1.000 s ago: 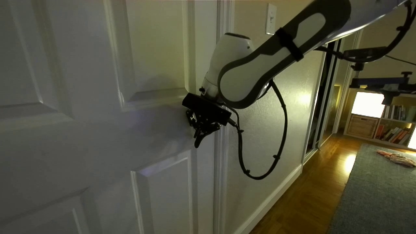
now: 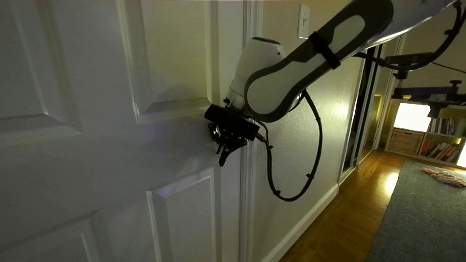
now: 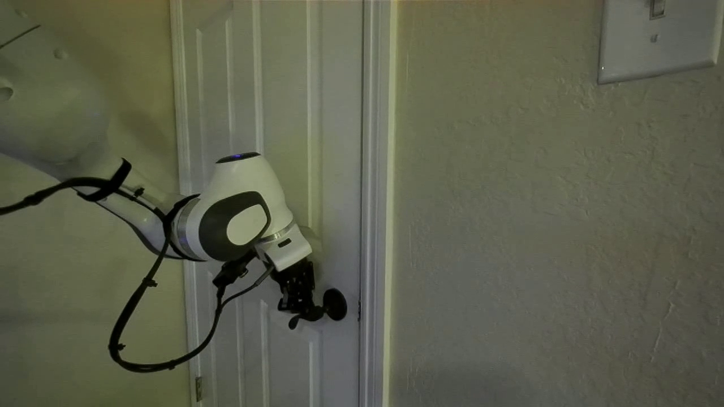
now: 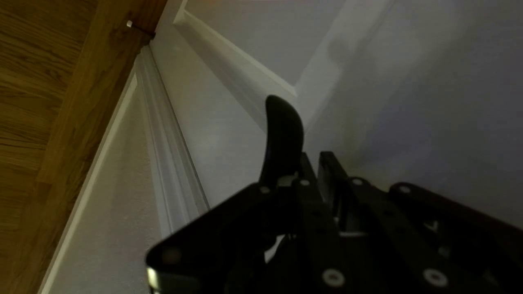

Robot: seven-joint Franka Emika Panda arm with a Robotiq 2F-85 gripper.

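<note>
A white panelled door [image 3: 343,203] stands shut against its frame. Its dark lever handle has a round rose [image 3: 334,304], and the lever points toward the hinge side, its end tilted down. My gripper [image 3: 302,311] is at this lever from above, shut on it. In exterior view 1 the curved lever end [image 2: 223,158] sticks out below the gripper [image 2: 221,146]. From the wrist, the lever's dark tip [image 4: 284,130] rises beside the narrow black fingers [image 4: 307,171]; the gripper hides the exact contact.
White door trim [image 2: 248,196] and a textured wall [image 3: 543,237] flank the door. A light switch [image 2: 304,21] is on the wall. My cable [image 2: 318,144] hangs in a loop below the arm. Wooden floor [image 2: 336,222] and a grey rug [image 2: 406,209] lie clear of the door.
The lever end has shifted very slightly right and down in exterior view 1. The arm and door look almost unchanged.
</note>
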